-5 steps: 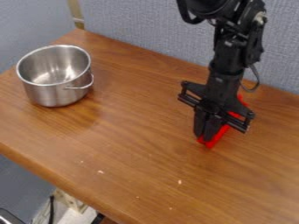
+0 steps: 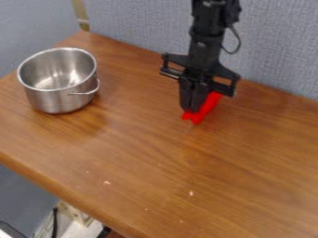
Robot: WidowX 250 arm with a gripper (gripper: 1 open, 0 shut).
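My black gripper points down over a red block at the back middle of the wooden table. The block shows behind and below the fingers; whether they are closed on it I cannot tell. A steel pot with wire handles stands at the left of the table.
The table is clear in front and to the right. Grey walls rise along the back and left. The table's left edge runs along the lower left, with cables below it.
My gripper and the red block have moved left and back, toward the pot's side. The pot stays in place.
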